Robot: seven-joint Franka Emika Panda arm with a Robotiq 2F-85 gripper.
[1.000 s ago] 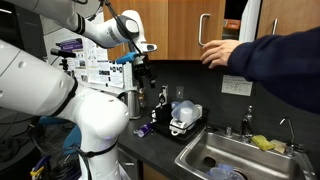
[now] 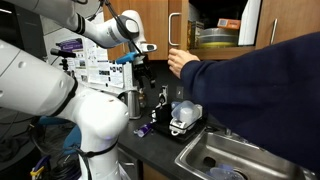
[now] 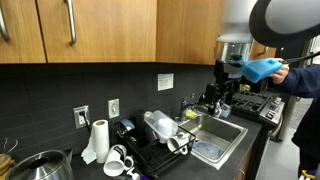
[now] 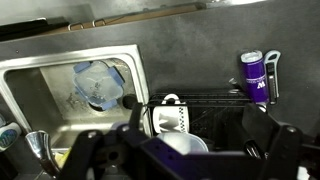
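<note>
High above the counter, my gripper (image 2: pixel 147 82) points down, clear of every object. In the wrist view its dark fingers stand wide apart at the lower edge, with nothing held between them. Beneath it is the black dish rack (image 4: pixel 205 101), holding a white mug (image 4: pixel 171 118) and a clear bowl (image 2: pixel 187 112). A purple can (image 4: pixel 254 76) lies on the counter beside a metal-and-black hand tool (image 4: pixel 272 72). A person's dark-sleeved arm (image 2: pixel 265 85) reaches in from the right, its hand (image 2: pixel 182 62) at the wooden cabinet door (image 2: pixel 177 25). Pans (image 2: pixel 218 33) show inside the open cabinet.
The steel sink (image 4: pixel 65 60) adjoins the rack and contains a clear container with a blue lid (image 4: pixel 98 84). Several white cups (image 3: pixel 118 160) and a paper towel roll (image 3: pixel 98 141) stand along the wall. Bare counter (image 4: pixel 195 50) lies in front of the rack.
The cabinet door has swung from partly open to wider open, exposing more of the pans inside. The person's hand and arm have moved left with it. My arm appears still.
</note>
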